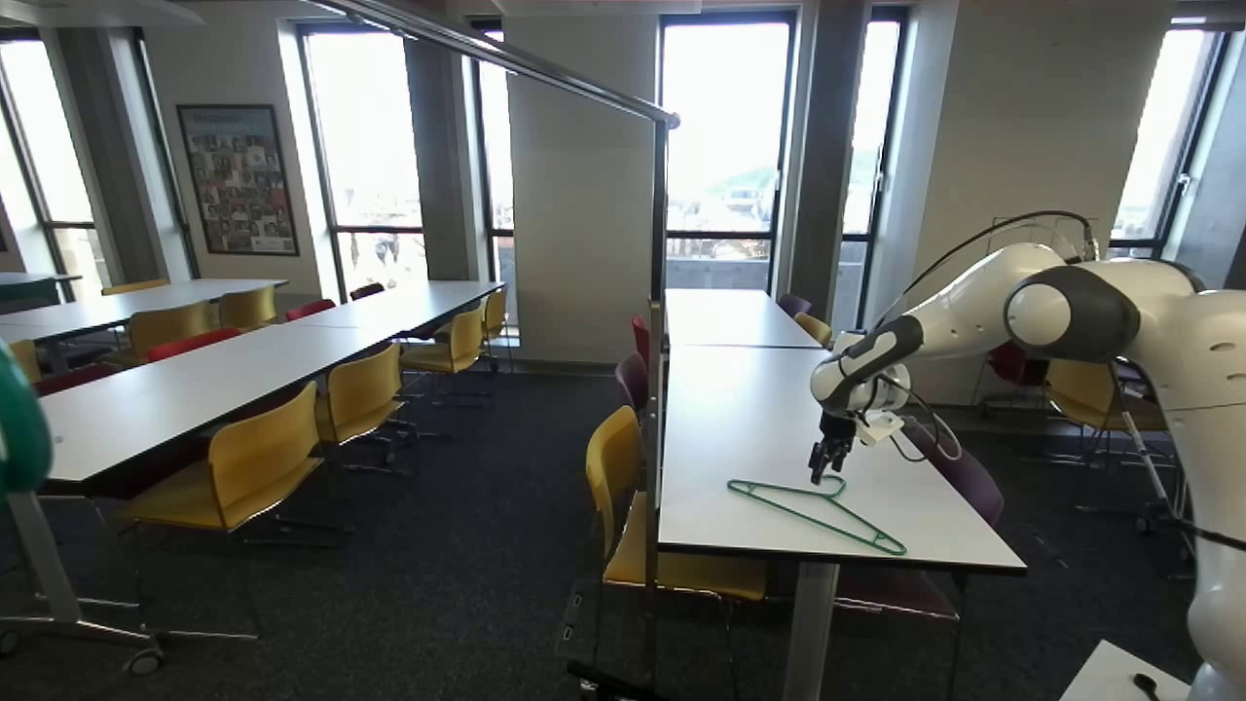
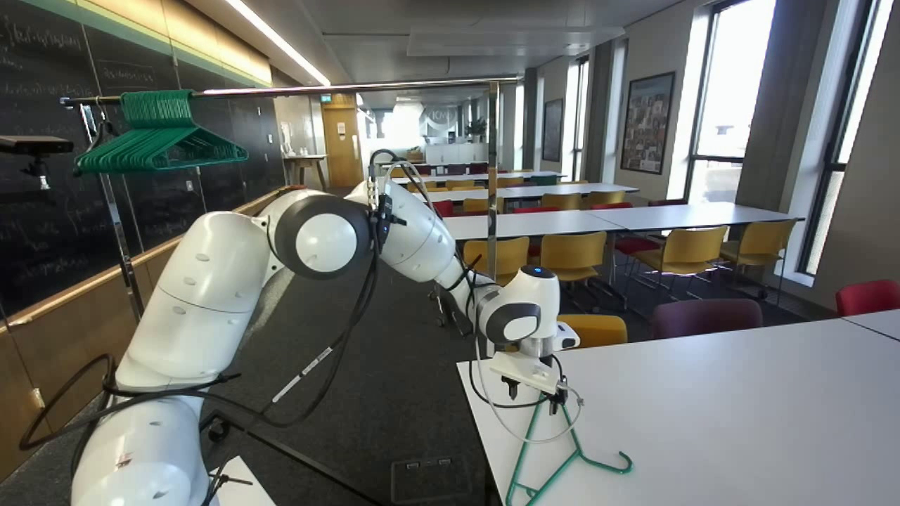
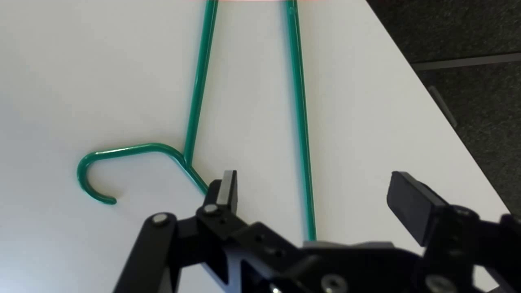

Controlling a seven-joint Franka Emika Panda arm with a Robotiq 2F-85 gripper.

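Note:
A green plastic hanger lies flat on the white table, near its front edge. In the wrist view, the hanger's hook points left and its long straight bar runs up the picture. My gripper hangs low over the hanger, its fingers wide apart with nothing held. The left finger covers part of the shoulder beside the hook. The straight bar passes between the two fingers as seen from above, without visible contact.
A metal rail carries a bunch of green hangers at its far left end. The rack's upright post stands at the table's left side. Chairs, one yellow, line the table. Its far part is clear.

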